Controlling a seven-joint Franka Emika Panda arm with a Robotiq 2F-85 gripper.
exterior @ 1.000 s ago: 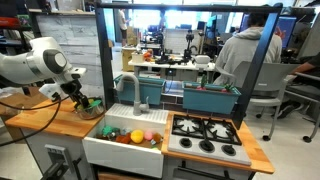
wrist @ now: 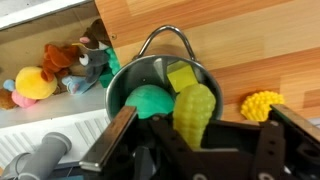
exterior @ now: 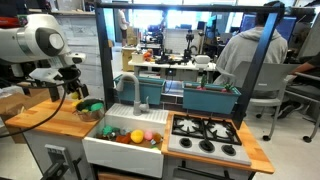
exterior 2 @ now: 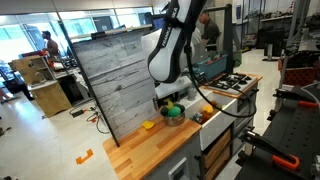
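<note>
My gripper hangs above a metal pot [wrist: 152, 68], pointing down. It is shut on an elongated yellow object [wrist: 196, 108], which sticks out past the fingers and covers part of the pot's inside. Inside the pot lie a round green object [wrist: 150, 101] and a yellow block [wrist: 182, 76]. The pot [exterior: 91, 113] stands on the wooden counter left of the sink in exterior view 1, with the gripper [exterior: 73, 91] up and to its left. The exact contact between fingers and yellow object is hard to see.
A bumpy yellow object [wrist: 262, 105] lies on the wood beside the pot. The white sink [exterior: 110, 153] holds several colourful toys, with a faucet [exterior: 136, 92] behind it. A gas stove [exterior: 205, 137] stands to the right. Bare wood [exterior 2: 135, 155] is free near the pot.
A second ago the gripper was down at the pot. It has since risen up and to the left, and a yellow object now shows below it. The pot has stayed in place.
</note>
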